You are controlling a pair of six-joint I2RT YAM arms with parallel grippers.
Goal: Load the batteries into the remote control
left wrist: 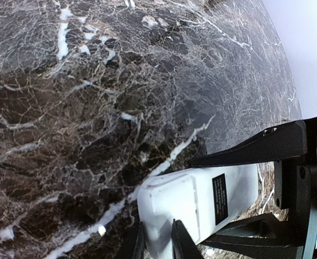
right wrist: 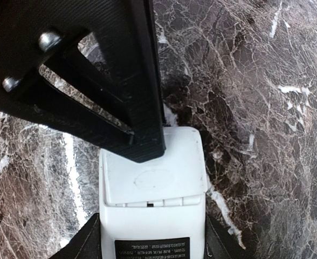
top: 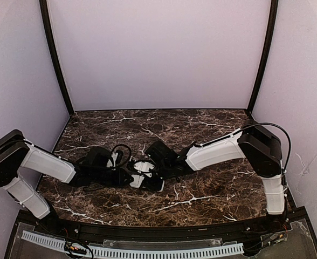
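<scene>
The white remote control point(top: 137, 181) is held above the marble table by my right gripper, its label visible in both wrist views. In the right wrist view, my right gripper holds it across its sides, and the back cover point(right wrist: 169, 172) sits slightly askew on its body. My left gripper is at the cover's end of the remote, fingertips low at that end; in the right wrist view it reaches over the cover from above. Whether it grips anything is unclear. No batteries can be made out.
The marble table point(top: 212, 199) is clear behind the arms and in front of them. Pale walls enclose it at the back and both sides, with a dark frame along the front edge.
</scene>
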